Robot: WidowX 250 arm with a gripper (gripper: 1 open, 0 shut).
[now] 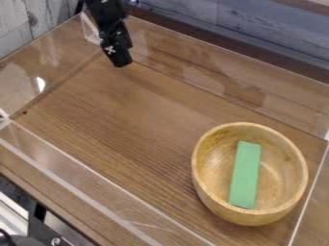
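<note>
The black arm reaches in from the top left, with its gripper (115, 52) hanging over the back-left part of the wooden table (115, 125). Whether the fingers are apart or closed, and whether anything is between them, is too small to tell. A yellow bowl (283, 183) stands at the front right with a green rectangular block (245, 178) lying inside it, well away from the gripper.
A wall runs along the back and another along the left edge. The middle of the wooden surface is bare. Dark cables or parts lie at the bottom-left corner, off the table.
</note>
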